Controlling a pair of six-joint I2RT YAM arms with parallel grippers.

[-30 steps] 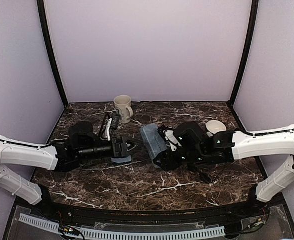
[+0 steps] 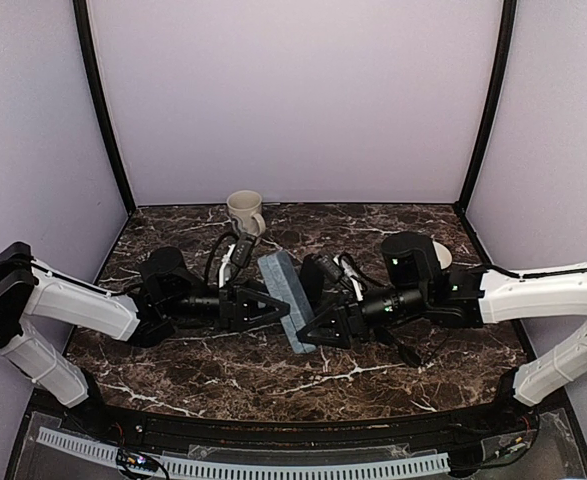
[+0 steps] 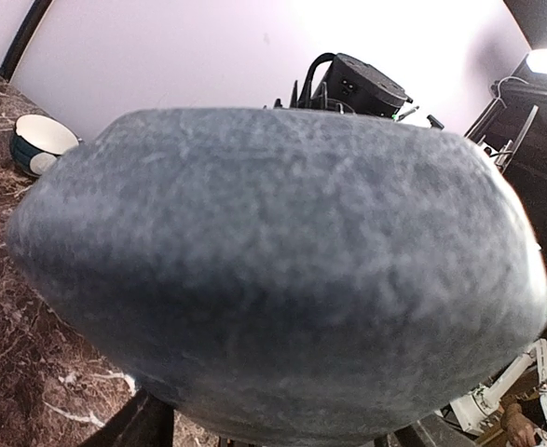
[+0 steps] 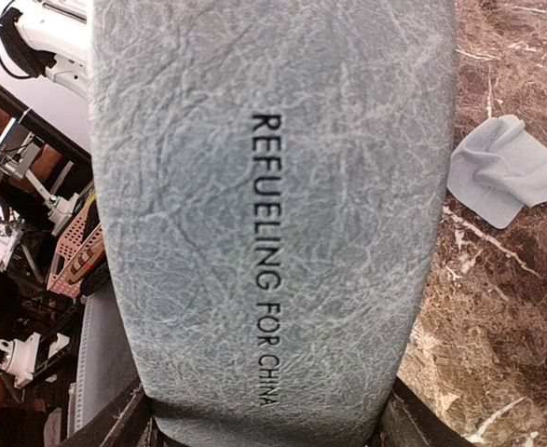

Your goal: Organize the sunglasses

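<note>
A long grey-blue glasses case (image 2: pixel 285 295) is held up in the middle, its printed face (image 4: pixel 273 223) reading "REFUELING FOR CHINA". My right gripper (image 2: pixel 328 325) is shut on the case's lower part. My left gripper (image 2: pixel 258 305) is at its left side; in the left wrist view the case fills the frame and hides most of the fingers, so whether they touch it is unclear. A light grey cloth (image 4: pixel 501 172) lies on the marble table. Dark sunglasses are visible on the table, partly hidden by my right arm.
A white mug (image 2: pixel 245 215) stands at the back, a bowl (image 3: pixel 42 144) at the back right, partly behind the right arm. The marble table's front strip (image 2: pixel 273 385) is clear. Walls bound the table at back and sides.
The case has moved left and tilted slightly, with my right gripper on it. My left gripper has moved a little right and toward the front, up to the case.
</note>
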